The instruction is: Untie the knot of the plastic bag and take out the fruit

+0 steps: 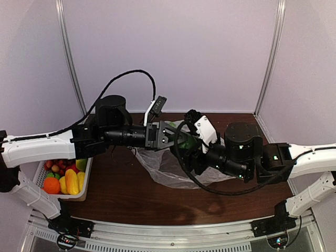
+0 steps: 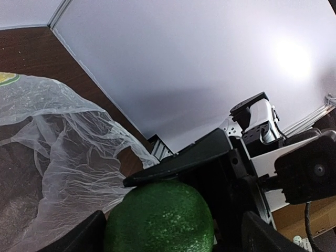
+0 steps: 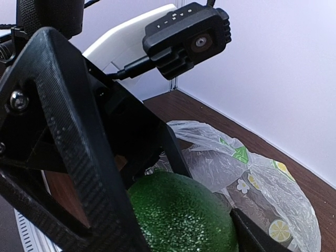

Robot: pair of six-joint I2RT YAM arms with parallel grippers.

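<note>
A round green fruit (image 2: 160,220) (image 3: 181,210) is up in the air over the middle of the table, between my two grippers, which meet around it. My left gripper (image 1: 173,135) reaches in from the left with its fingers at the fruit; my right gripper (image 1: 186,147) comes from the right, also around it. Whether each finger grips or is only part open around it I cannot tell. The plastic bag (image 1: 160,165) (image 2: 68,157) (image 3: 273,194) lies loose and crumpled on the table below, its mouth partly hidden by the arms.
A plastic basket (image 1: 81,197) full of mixed fruit stands at the left. The brown table (image 1: 121,205) is clear along its front and around the bag's left side. White walls surround the table at back and sides.
</note>
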